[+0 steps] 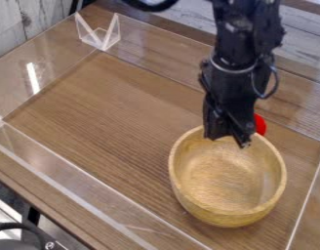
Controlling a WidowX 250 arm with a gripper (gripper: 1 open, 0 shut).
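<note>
My gripper [221, 125] hangs at the right of the camera view, its tips low over the back rim of a large light wooden bowl [225, 181]. It is shut, with nothing visible between its fingers. The bowl is empty. A red object [260, 125] is partly hidden behind the gripper and bowl, at the bowl's back right.
A clear, V-shaped plastic piece [100, 31] stands at the back left of the wooden table [98, 117]. The middle of the table is clear. A black cable or part lies at the lower left edge.
</note>
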